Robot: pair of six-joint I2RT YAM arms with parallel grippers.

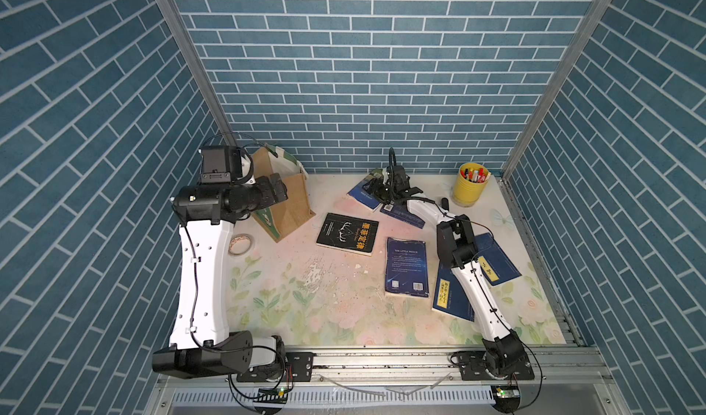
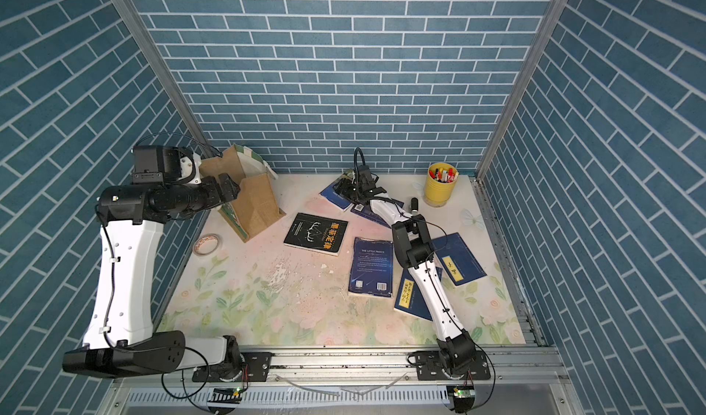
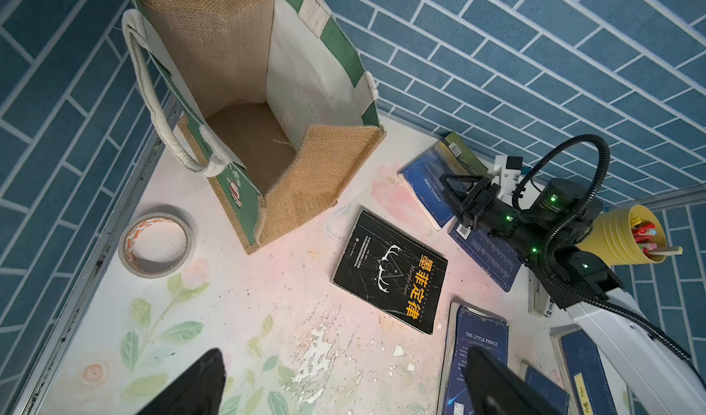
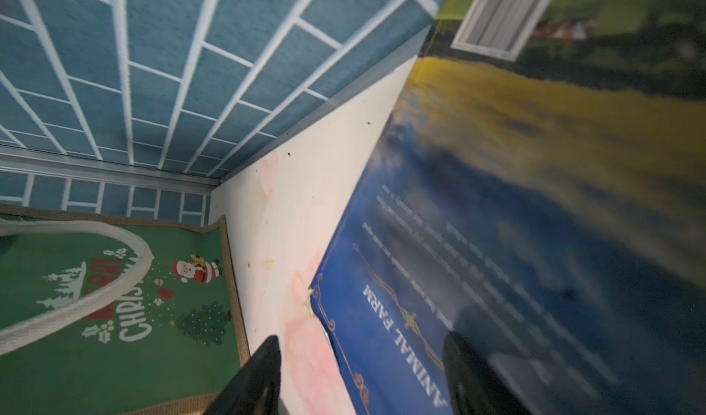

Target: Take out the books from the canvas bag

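The canvas bag [image 3: 323, 179] stands at the back left with its mouth open, and its visible floor [image 3: 253, 131] looks bare. My left gripper [image 1: 279, 187] is open above the bag's front side, holding nothing. At the back wall my right gripper [image 1: 373, 190] is open, its fingers [image 4: 259, 378] apart just above the blue Animal Farm book [image 4: 389, 326]. Beside that lies another blue book [image 3: 489, 253]. The black book [image 3: 389, 270] lies mid-table, with The Little Prince [image 1: 406, 266] to its right. Two blue books, one near [image 1: 452, 293] and one far [image 1: 500, 259], lie at the right.
A tape roll [image 3: 156, 243] rests in front of the bag. The yellow pen cup [image 1: 469, 188] stands in the back right corner, with a small black object [image 2: 414, 204] nearby. The front left and middle of the table are otherwise free.
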